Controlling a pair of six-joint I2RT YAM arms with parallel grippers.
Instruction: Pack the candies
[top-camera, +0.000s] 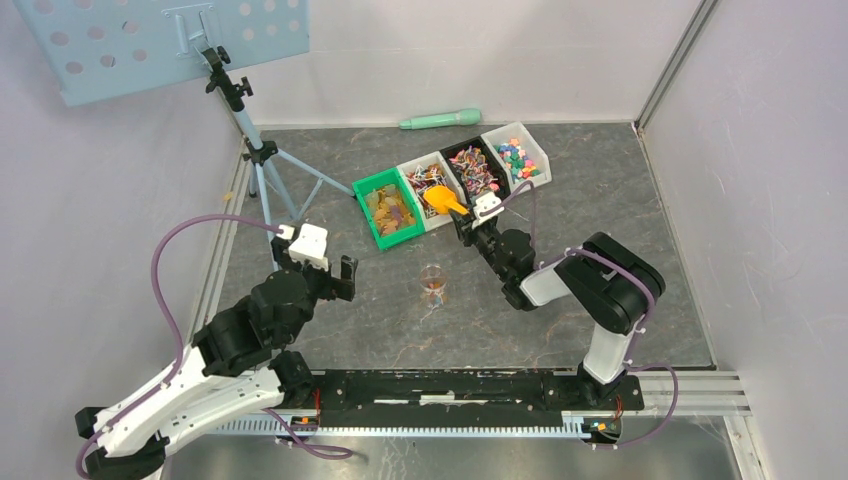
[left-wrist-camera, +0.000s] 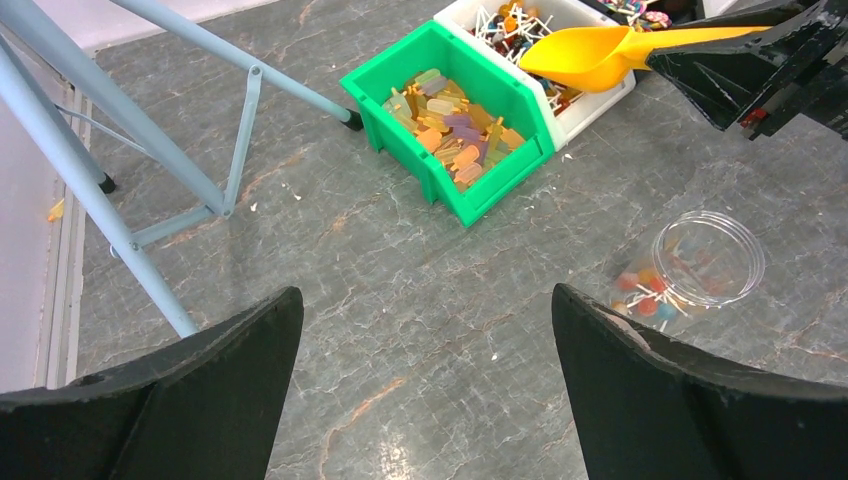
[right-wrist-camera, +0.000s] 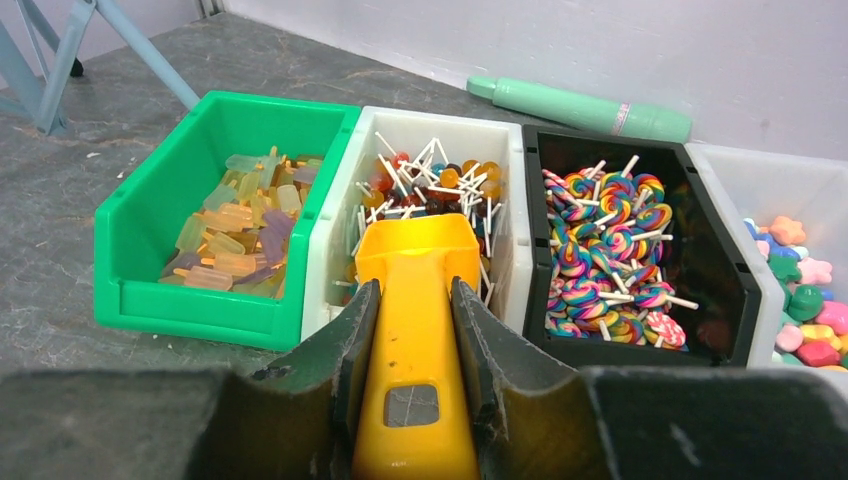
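Observation:
My right gripper is shut on the handle of a yellow scoop (right-wrist-camera: 416, 248). In the left wrist view the scoop hangs over the front of the white bin (left-wrist-camera: 585, 118) of ball lollipops, its bowl apparently empty. A clear jar (left-wrist-camera: 712, 258) stands on the floor with several lollipops inside at the bottom. To the left of the jar, my left gripper is open above bare floor, nothing between its fingers. Popsicle-shaped candies (right-wrist-camera: 240, 225) fill the green bin (right-wrist-camera: 190, 312).
Right of the lollipops come a black bin (right-wrist-camera: 700, 215) of swirl lollipops and a white bin (right-wrist-camera: 715, 165) of colourful candies. Behind them lies a green cylinder (right-wrist-camera: 590, 108). A tripod's legs (top-camera: 275, 190) stand at the left. Floor between the jar and the green bin is clear.

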